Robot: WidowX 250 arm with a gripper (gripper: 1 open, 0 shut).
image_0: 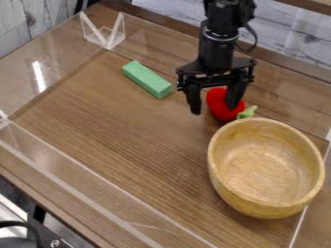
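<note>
My black gripper (215,100) hangs open over a red object (225,107) at the upper right of the wooden table, its two fingers spread around it. A small green part (247,112) shows at the red object's lower right. Just below lies a large tan bowl (266,179), empty.
A green block (147,79) lies left of the gripper. A clear plastic V-shaped item (104,29) stands at the upper left. The left and lower middle of the table (91,155) are clear. A dark object sits at the bottom-left corner.
</note>
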